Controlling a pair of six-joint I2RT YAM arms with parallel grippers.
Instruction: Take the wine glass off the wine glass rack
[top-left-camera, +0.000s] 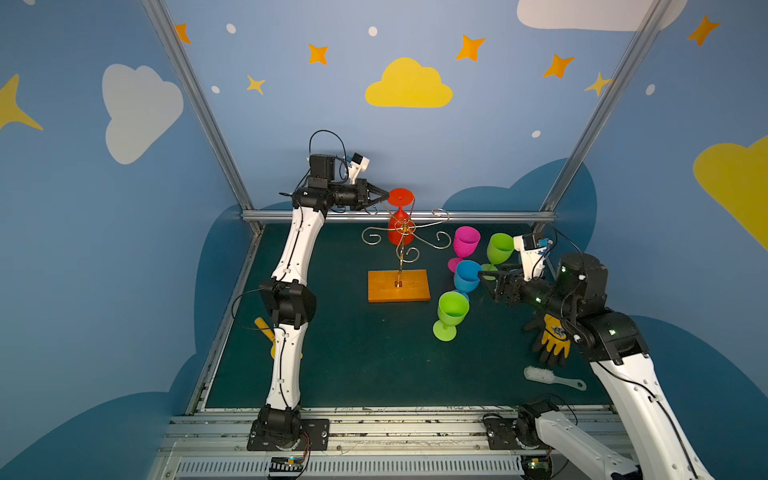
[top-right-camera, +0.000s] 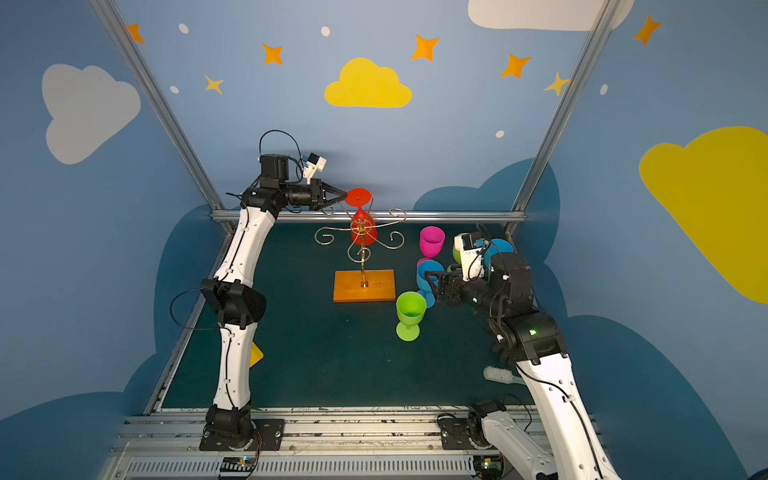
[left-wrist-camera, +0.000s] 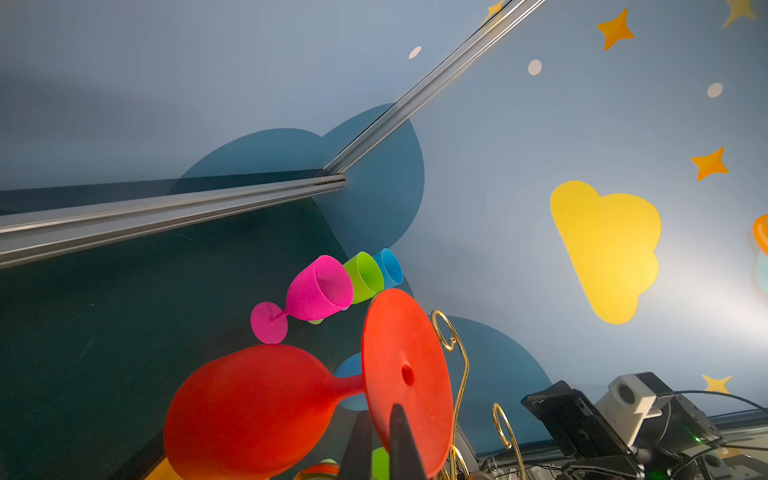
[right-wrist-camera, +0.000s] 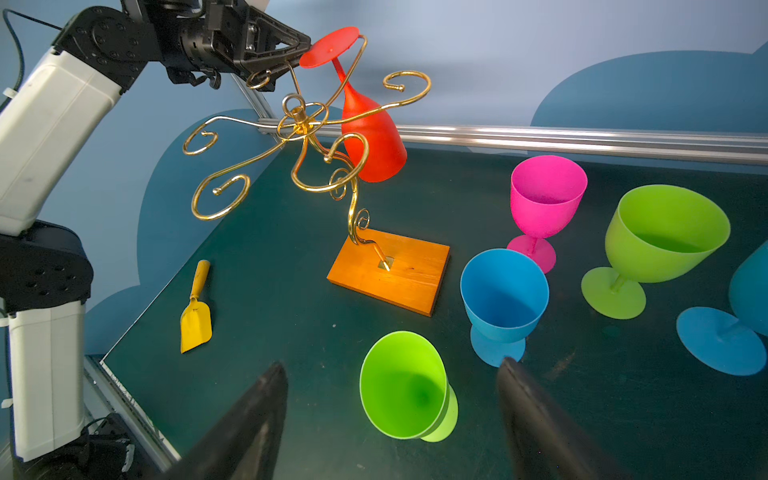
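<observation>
A red wine glass (right-wrist-camera: 372, 144) hangs upside down at the back hook of the gold wire rack (right-wrist-camera: 300, 120), which stands on a wooden base (top-left-camera: 384, 285). My left gripper (top-left-camera: 385, 197) is shut on the edge of that glass's round foot (left-wrist-camera: 408, 360), at the rack's back left; the foot fills the lower middle of the left wrist view. My right gripper hangs open over the right side of the table, with nothing between its fingers.
Pink (right-wrist-camera: 544, 200), green (right-wrist-camera: 656, 240) and blue (right-wrist-camera: 504, 296) glasses stand right of the rack, another green glass (top-left-camera: 453, 312) in front. A yellow scoop (right-wrist-camera: 196, 320) lies at left, a glove (top-left-camera: 556, 340) and white brush (top-left-camera: 544, 374) at right. The front middle is fairly clear.
</observation>
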